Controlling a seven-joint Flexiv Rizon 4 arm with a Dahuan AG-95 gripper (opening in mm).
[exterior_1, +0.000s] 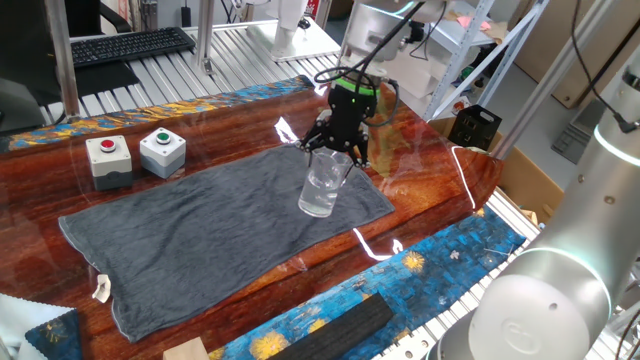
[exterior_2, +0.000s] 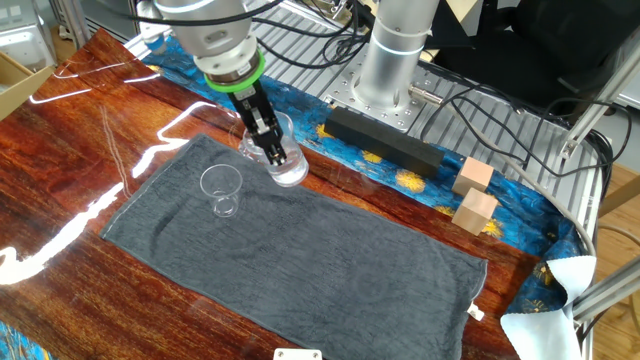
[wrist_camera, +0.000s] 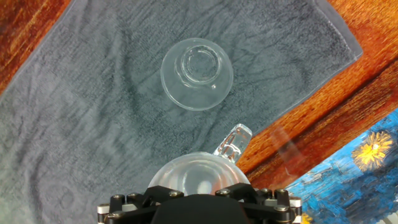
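Note:
A clear glass pitcher with a handle, holding some clear liquid, is held in the air above the grey towel near its edge. My gripper is right above and around the pitcher's upper part, its fingers spread apart to either side. The fingers touch the glass, gripping the pitcher. In the second exterior view, the gripper overlaps the pitcher. An empty clear drinking glass stands on the towel a short way from the pitcher, and in the wrist view this glass lies ahead of the gripper.
Two button boxes, one red-buttoned and one green-buttoned, stand beyond the towel. A long black block and two wooden blocks lie along the blue patterned strip. Most of the towel is bare.

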